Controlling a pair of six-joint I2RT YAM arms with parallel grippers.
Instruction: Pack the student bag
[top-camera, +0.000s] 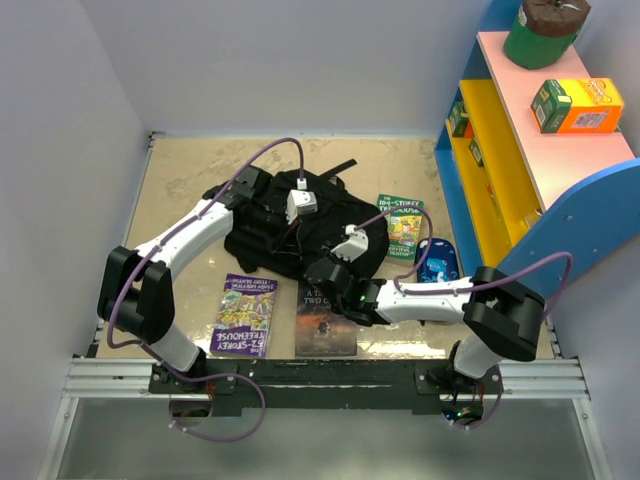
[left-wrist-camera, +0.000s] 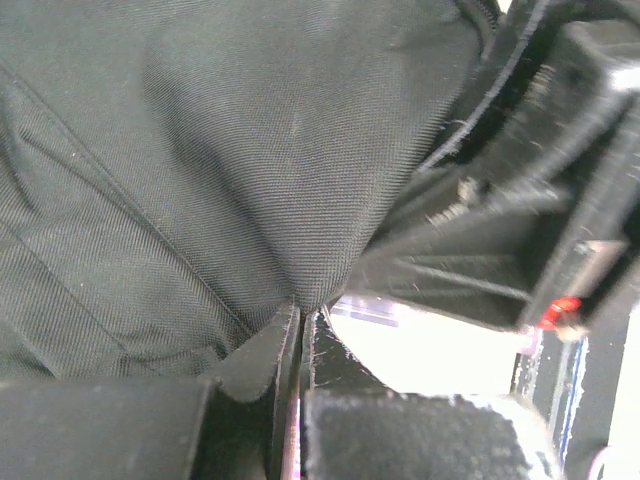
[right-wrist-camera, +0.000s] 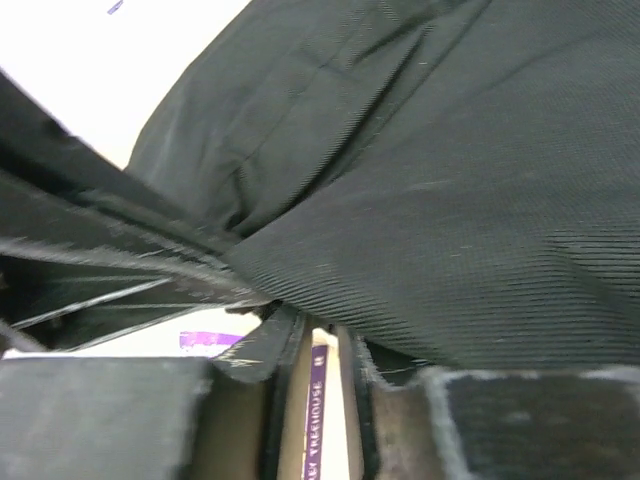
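The black bag (top-camera: 340, 205) lies at the middle of the table. My left gripper is shut at a fold of the bag's black fabric (left-wrist-camera: 180, 150). My right gripper is at the bag's near edge, its fingers slightly apart, with fabric (right-wrist-camera: 450, 220) just above them; whether it holds any cannot be told. A purple book (top-camera: 243, 315) lies left, a dark book (top-camera: 326, 335) at the front middle under the right arm, a green book (top-camera: 404, 215) to the right, and a blue pencil case (top-camera: 438, 262) beside it.
A shelf unit (top-camera: 555, 230) with boxes (top-camera: 578, 106) and a green container (top-camera: 530, 40) stands on the right. Bare table shows at the back left and far left. Walls surround the back and sides.
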